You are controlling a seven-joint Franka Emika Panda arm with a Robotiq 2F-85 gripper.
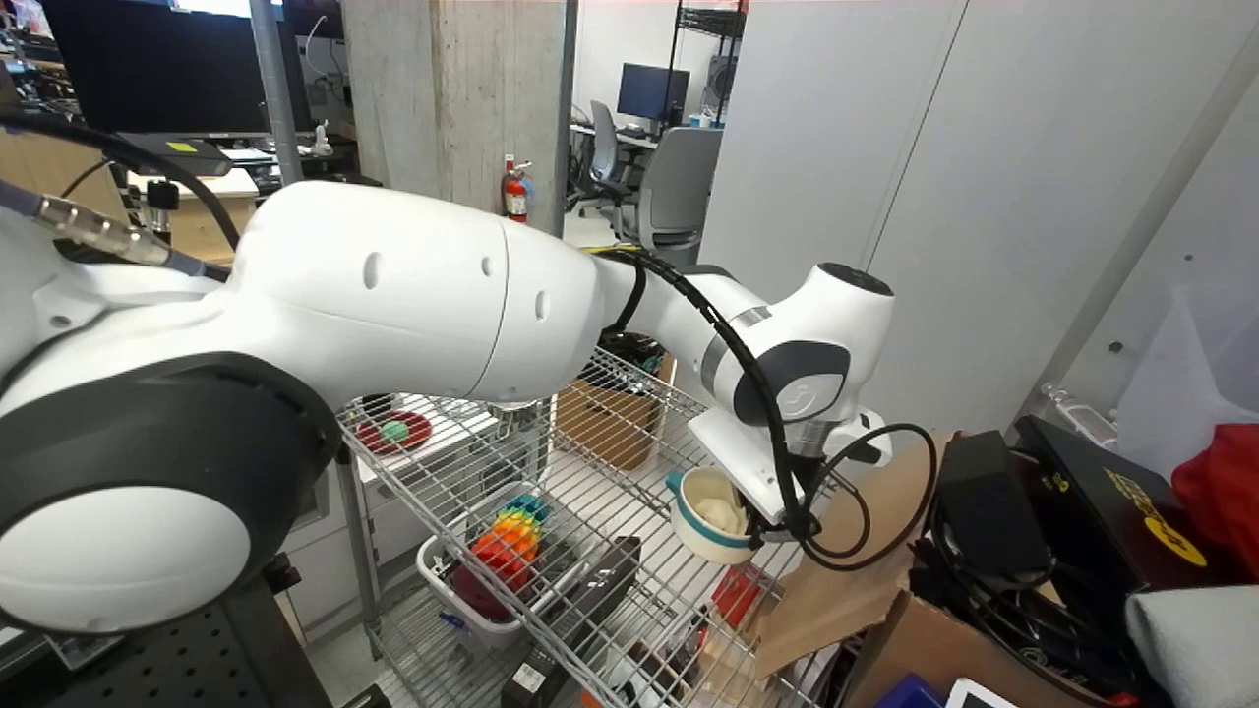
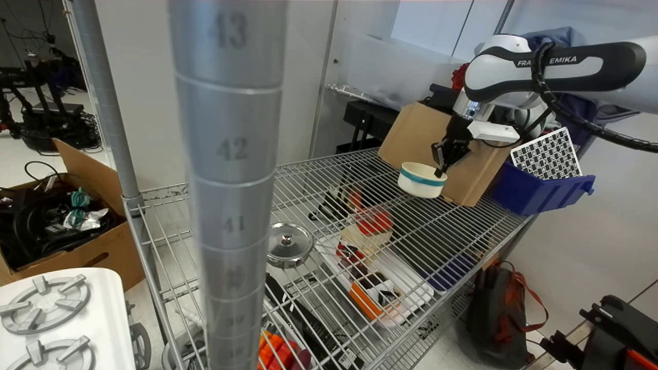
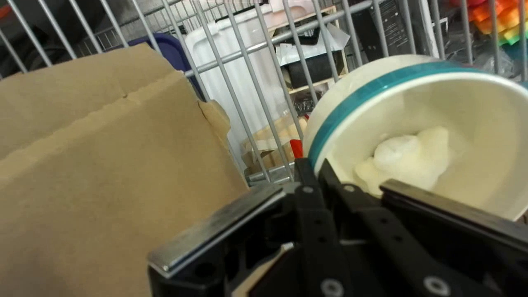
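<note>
A cream bowl with a teal band point(image 3: 346, 111) is pinched at its rim by my gripper, one finger on each side of the wall. A pale, lumpy white item point(image 3: 411, 156) lies inside it. From the side, the bowl point(image 2: 422, 181) hangs above the wire shelf point(image 2: 296, 179), and my gripper point(image 2: 440, 169) reaches down to its right edge. In the other exterior view the bowl point(image 1: 705, 543) is tilted toward the camera; its far rim is partly behind the arm.
A cardboard box flap point(image 3: 123, 143) stands close beside the gripper. A steel lid point(image 2: 288, 243) sits on the shelf's left part. A blue bin point(image 2: 543, 188) stands at the shelf's right end. Bare wire shelf surrounds the bowl on its left.
</note>
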